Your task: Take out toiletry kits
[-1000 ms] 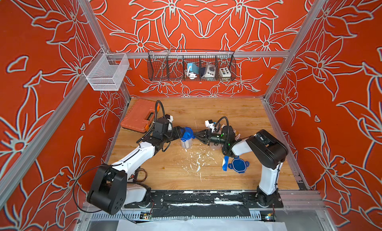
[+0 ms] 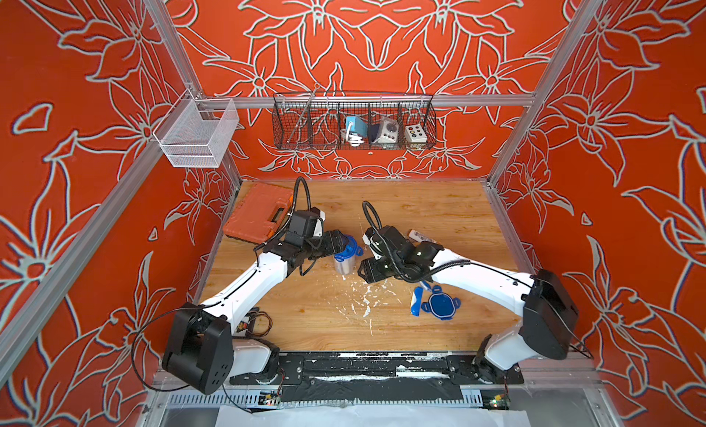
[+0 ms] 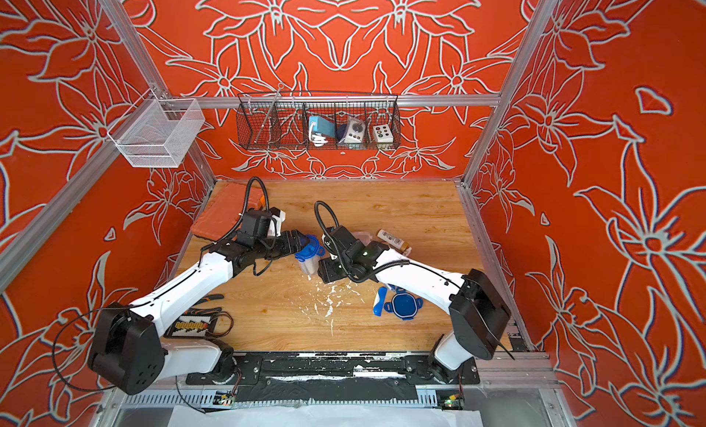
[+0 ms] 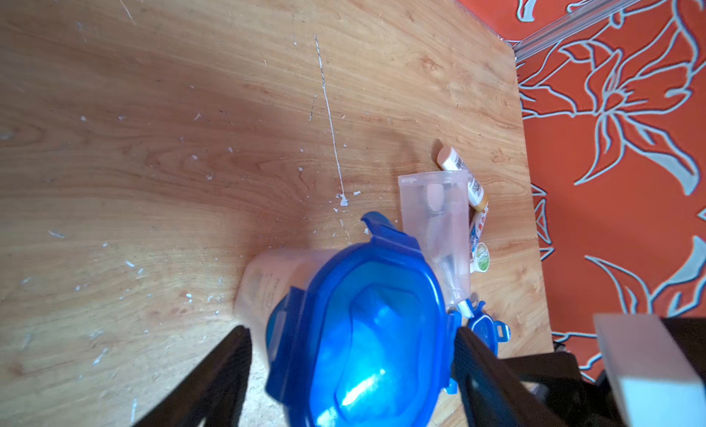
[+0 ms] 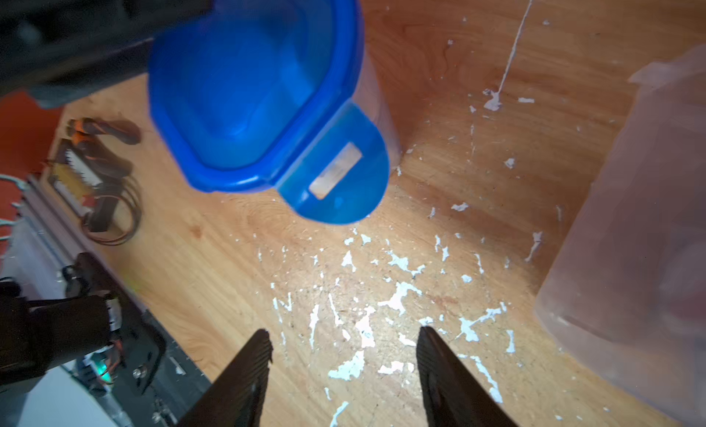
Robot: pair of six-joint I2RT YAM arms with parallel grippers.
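A clear container (image 2: 342, 266) with a blue lid (image 4: 382, 338) stands left of the table's middle. My left gripper is open, one finger on each side of the lid; contact cannot be told. In the right wrist view, the lid (image 5: 250, 81) with a hanging side tab fills the upper left. My right gripper stands open with only bare, scuffed table between its fingers, to the container's right and nearer the front. Another clear container (image 4: 435, 224), without a lid, lies on its side beyond the first in the left wrist view.
A white bottle (image 3: 394, 241) and small tubes lie behind the right arm. A loose blue lid (image 2: 441, 304) and a blue-white item (image 2: 417, 300) lie front right. An orange case (image 2: 257, 213) sits back left; a wire basket (image 2: 294, 125) hangs behind.
My right gripper was beside the lid's right edge; it is now a little nearer the front, turned downward. The left arm and lidded container have barely moved.
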